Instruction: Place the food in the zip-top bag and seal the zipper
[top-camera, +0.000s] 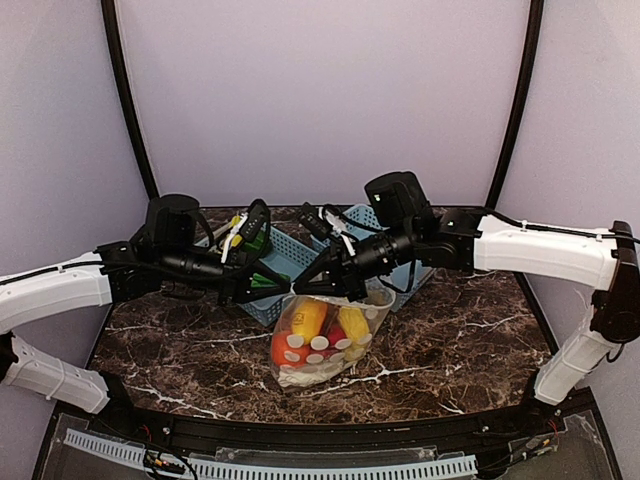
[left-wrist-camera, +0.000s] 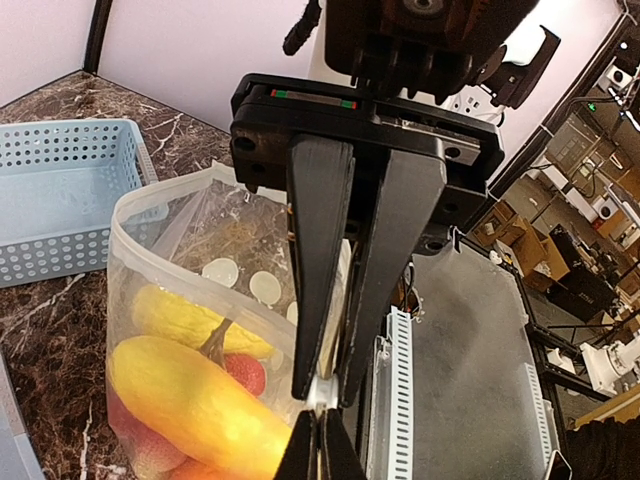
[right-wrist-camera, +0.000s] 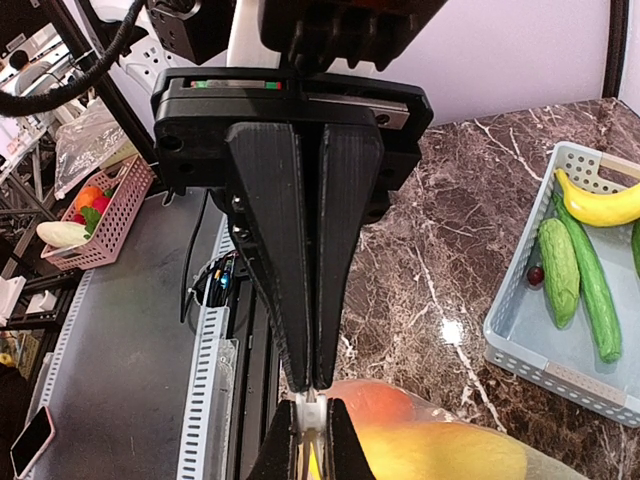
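Observation:
The clear zip bag (top-camera: 325, 355) stands on the marble table with yellow and red food inside, including a yellow piece (left-wrist-camera: 190, 390); its far end gapes in the left wrist view. My right gripper (top-camera: 298, 287) is shut on the bag's top edge at the near corner, a pale bit showing at its tips. My left gripper (top-camera: 283, 289) is shut, just left of the right one, fingertips close to the same corner; whether anything thin lies between them I cannot make out.
Blue baskets (left-wrist-camera: 65, 185) stand behind the bag; the left one (right-wrist-camera: 520, 360) holds a banana, cucumbers and other green food. The marble table (top-camera: 460, 360) is clear at both sides. The table's front edge lies close below the bag.

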